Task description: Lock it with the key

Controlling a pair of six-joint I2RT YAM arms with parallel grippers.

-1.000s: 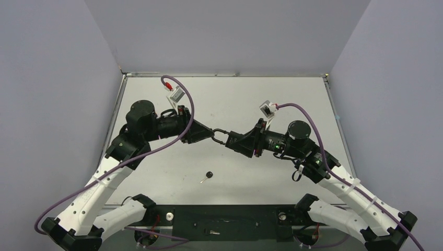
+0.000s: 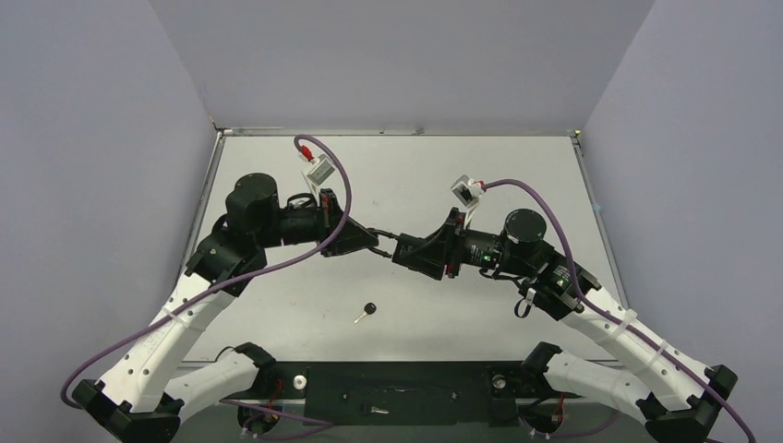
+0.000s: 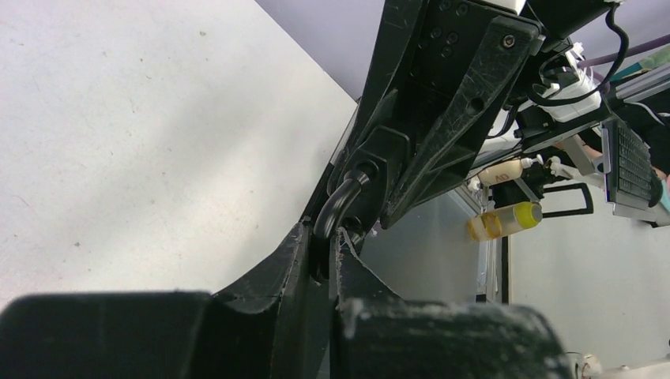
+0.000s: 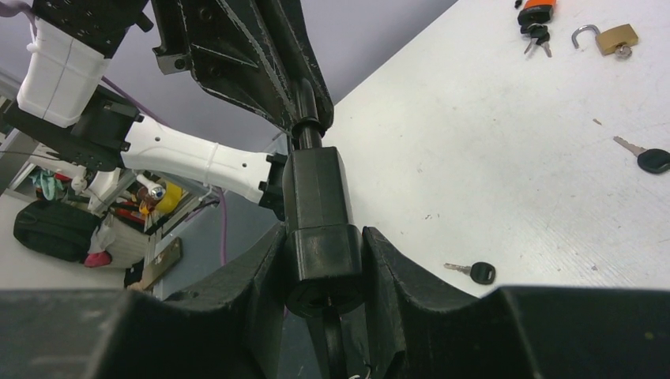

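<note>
A black lock with a long U-shaped shackle hangs between my two grippers above the table. My right gripper (image 2: 397, 250) is shut on its black body (image 4: 318, 188), whose end stands out between the fingers in the right wrist view. Around the far bend of the shackle (image 3: 338, 207) stand the fingertips of my left gripper, close on either side of it; whether they press on it I cannot tell. Both shackle legs run toward the body, but how deep they sit is unclear. A black-headed key (image 2: 369, 308) lies on the table, in front of the grippers.
Seen from the right wrist, a second black-headed key (image 4: 653, 161), an open brass padlock (image 4: 616, 38) and an orange padlock (image 4: 536, 13) with keys lie on the white tabletop. In the top view, the part of the table's back half not hidden by the arms is clear.
The grippers have come slightly closer together, the right one leftward with the lock. My left fingertips cover more of the shackle's bend than before. The key on the table has not moved.
</note>
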